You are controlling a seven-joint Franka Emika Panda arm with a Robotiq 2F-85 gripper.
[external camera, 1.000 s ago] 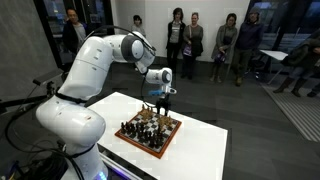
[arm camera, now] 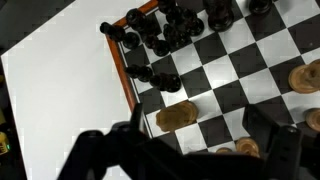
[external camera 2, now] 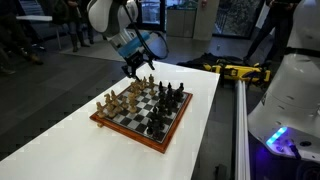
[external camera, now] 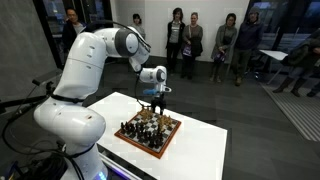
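Observation:
A chessboard [external camera: 160, 148] with a wooden rim lies on the white table, carrying dark and light brown pieces. Above its far side, my gripper [external camera: 158, 102] points downward. The two dark fingers reach in from the bottom of the wrist view, spread wide, so the gripper is open with nothing seen held. Just ahead of them, near the board's edge, is a light brown piece [arm camera: 177, 116]. More light pieces [external camera 2: 115, 103] stand along one side in exterior view 2, while dark pieces [external camera 2: 156, 123] stand on the opposite side. Individual piece types are hard to make out.
Bare white table [external camera: 205, 145] extends right of the board, and also to its left. Several people [external camera: 193, 40] stand behind the table at a distance. Closely spaced chess pieces surround the area under the gripper.
My gripper has shifted a little to the left over the far side of the board in exterior view 1. The pieces show no visible movement.

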